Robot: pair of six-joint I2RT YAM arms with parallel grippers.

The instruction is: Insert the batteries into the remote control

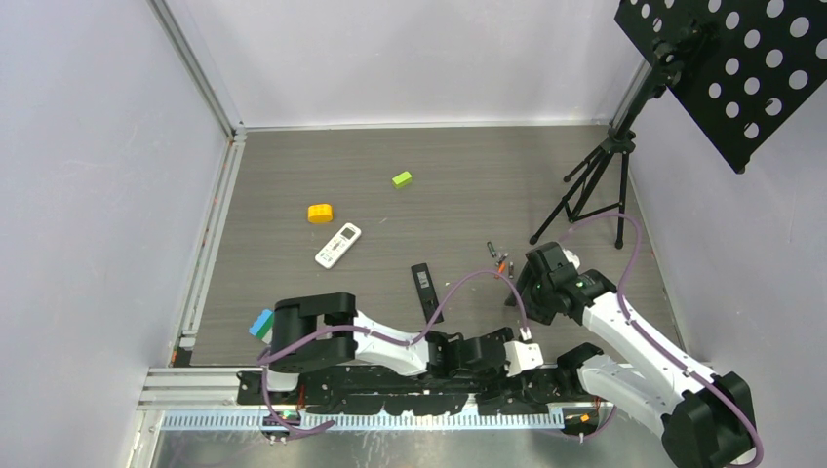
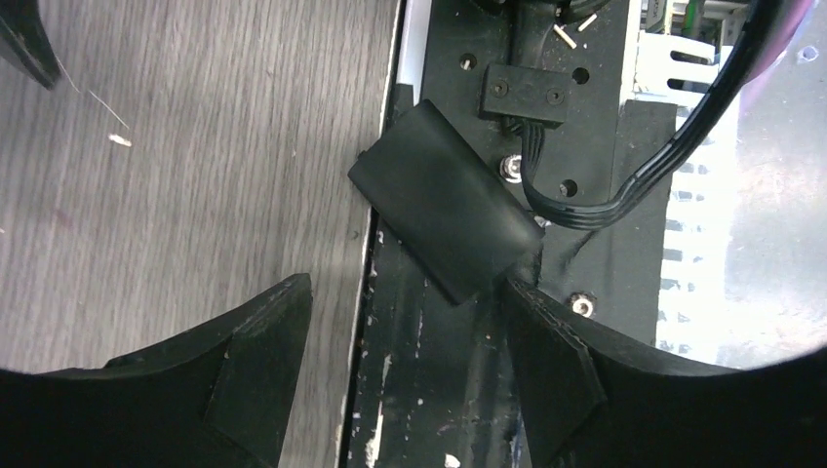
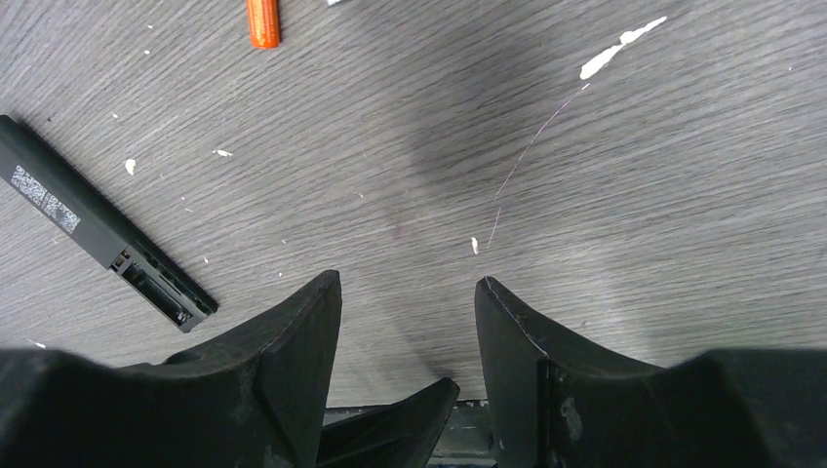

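Observation:
The black remote (image 1: pixel 426 292) lies on the table, its open battery slot showing in the right wrist view at the remote's (image 3: pixel 98 219) near end. Several small batteries (image 1: pixel 492 251) lie loose behind my right gripper; an orange battery (image 3: pixel 262 21) shows at that wrist view's top edge. A flat black piece, perhaps the battery cover (image 2: pixel 444 200), rests on the black rail at the table's front edge. My left gripper is open just short of it, one fingertip close to its corner. Over bare table, my right gripper stands open, with nothing between its fingers.
A white remote (image 1: pixel 338 245), a yellow block (image 1: pixel 320 213) and a green block (image 1: pixel 402 179) sit further back. A blue block (image 1: pixel 261 323) is beside the left arm. The black tripod stand (image 1: pixel 610 146) occupies the back right. Both grippers are close together at the front.

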